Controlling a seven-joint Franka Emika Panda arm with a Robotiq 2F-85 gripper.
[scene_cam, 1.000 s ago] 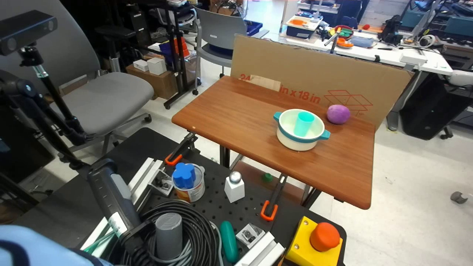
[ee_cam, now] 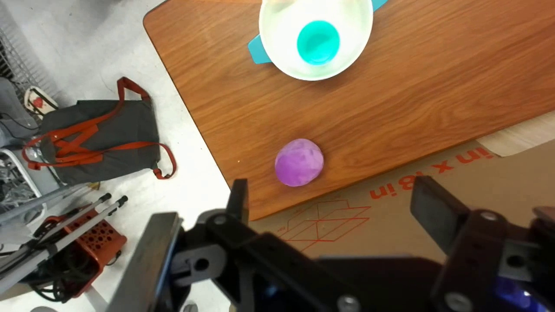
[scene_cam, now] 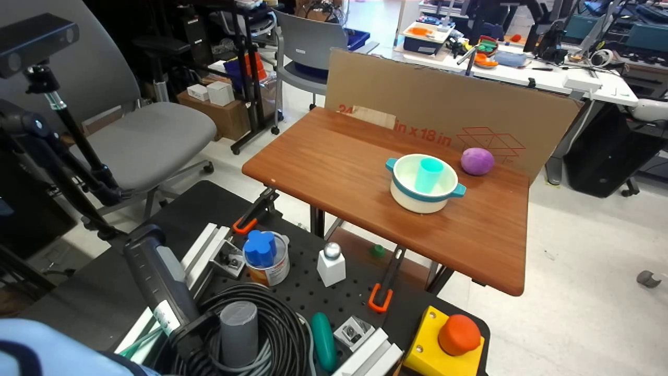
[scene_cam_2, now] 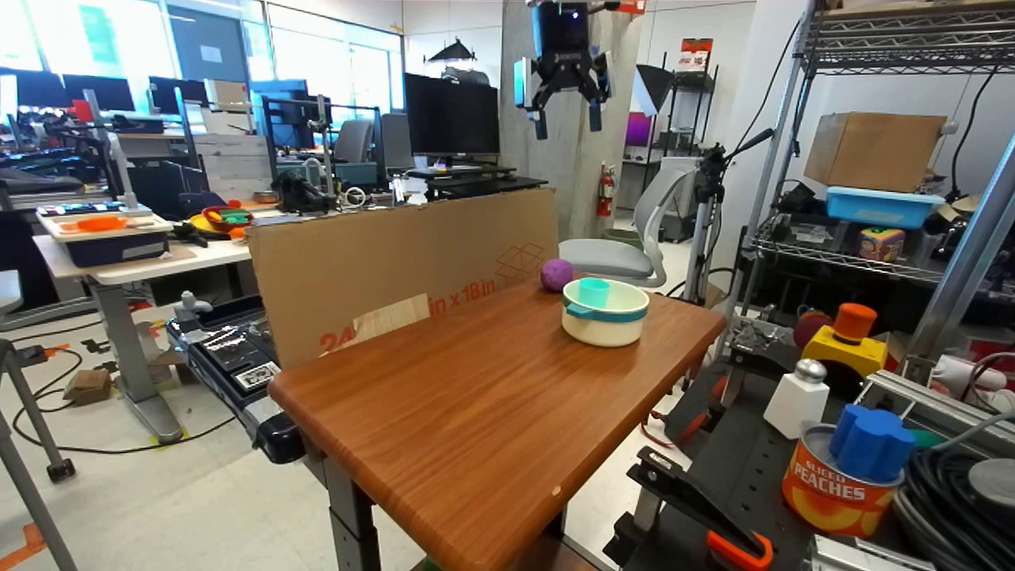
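My gripper hangs high above the table, fingers spread wide and nothing between them. Its dark fingers frame the lower part of the wrist view. A purple ball rests on the wooden table near the cardboard wall, well below the gripper. Beside it is a cream pot with teal handles. Inside the pot stands a teal cup, also visible in exterior view 2 as a teal rim.
A tall cardboard sheet stands along the table's far edge. Much of the wooden tabletop is bare. On the black cart are a peach can, a white shaker and a yellow box with a red button.
Dark gripper parts now show at the top right of exterior view 1, where none showed a second ago. The ball, pot and cup look unmoved.
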